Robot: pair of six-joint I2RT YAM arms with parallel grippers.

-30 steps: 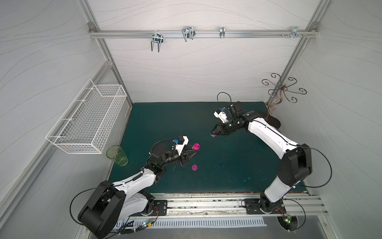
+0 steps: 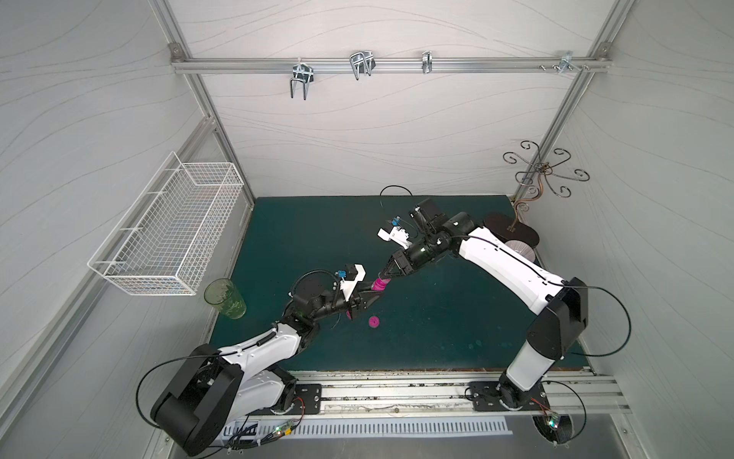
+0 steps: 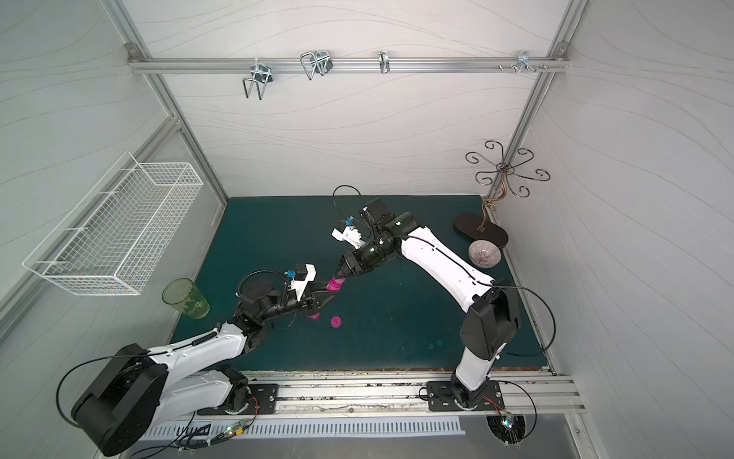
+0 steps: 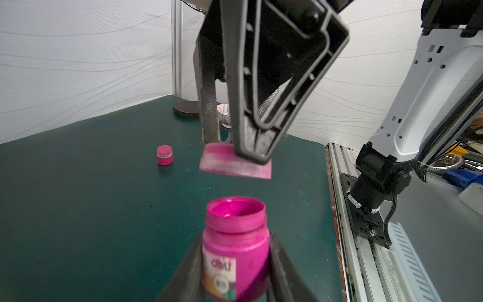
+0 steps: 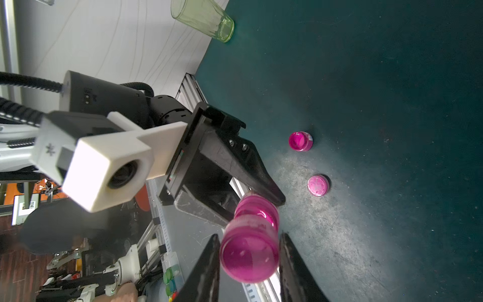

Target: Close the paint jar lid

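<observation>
In the left wrist view an open pink paint jar (image 4: pixel 235 251) with a white label stands upright, my left gripper shut on its body. Above its mouth, with a visible gap, hangs the pink lid (image 4: pixel 235 161), slightly tilted. My right gripper is shut on that lid. From the right wrist view, the lid (image 5: pixel 250 254) sits between the right fingers and partly covers the jar (image 5: pixel 259 209), which my left gripper grips.
On the green table (image 5: pixel 382 176) lie another pink lid (image 5: pixel 318 185) and a second small open jar (image 5: pixel 300 141). A green glass (image 2: pixel 224 297) stands at the left. A dark-based wire stand (image 2: pixel 510 228) and a ribbed bowl (image 3: pixel 484 253) are at the right. The back is clear.
My right gripper has come left and down with the lid, from well right of the held jar to just above it. The left arm has barely moved.
</observation>
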